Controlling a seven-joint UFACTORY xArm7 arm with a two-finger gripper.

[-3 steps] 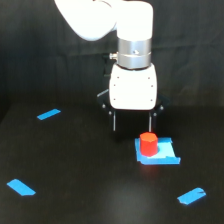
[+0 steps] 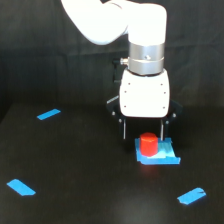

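Note:
A small red block (image 2: 148,145), roundish in outline, rests on a pale square (image 2: 166,148) edged with blue tape, right of the middle in the camera view. Just above and around it in the picture is my gripper (image 2: 143,132), pointing down. Its two thin dark fingers stand wide apart, one to the left of the block and one to its right. How near they are to the block in depth is hard to judge. No contact shows.
Strips of blue tape lie on the black table: one at the back left (image 2: 48,114), one at the front left (image 2: 20,187), one at the front right (image 2: 191,196). The table's left and front are clear.
My gripper has moved right and somewhat lower, so its fingers now flank the red block in the picture. The block and the tape have stayed where they were.

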